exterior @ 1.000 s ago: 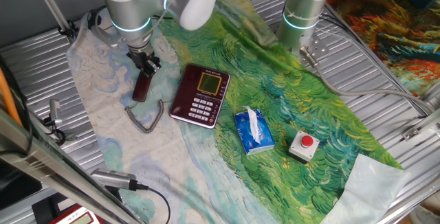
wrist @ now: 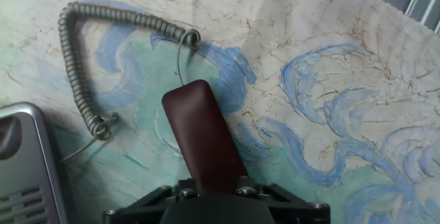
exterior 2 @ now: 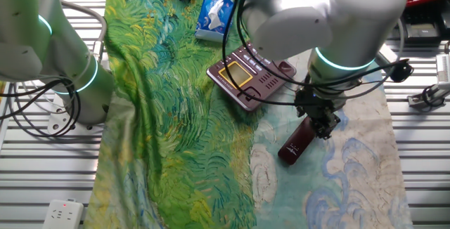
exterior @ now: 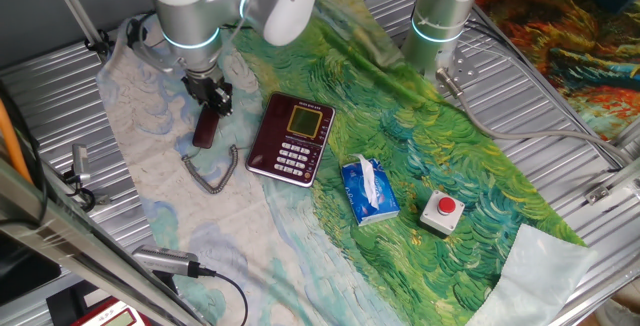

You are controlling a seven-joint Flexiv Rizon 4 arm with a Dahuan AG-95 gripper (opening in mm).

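Note:
A dark maroon telephone handset point(exterior: 206, 129) lies on the cloth, left of the maroon telephone base point(exterior: 291, 139) with its screen and keypad. A grey coiled cord point(wrist: 80, 73) runs between them. Directly over one end of the handset is my gripper point(exterior: 211, 95), pointing down. In the wrist view the handset point(wrist: 203, 131) extends from beneath the dark gripper, which hides its near end. Exterior view 2 has the gripper point(exterior 2: 320, 113) at the handset's upper end point(exterior 2: 297, 142). Whether the fingers grip it or merely stand around it does not show.
A blue tissue pack point(exterior: 371, 192) and a red push-button box point(exterior: 441, 213) stand right of the phone. A grey device with a cable point(exterior: 168, 261) lies at the lower left. My own arm's base point(exterior: 432, 41) stands at the back. Cloth below the cord is clear.
The gripper has shifted very slightly around the handset's end. The handset, cord and phone base look unmoved.

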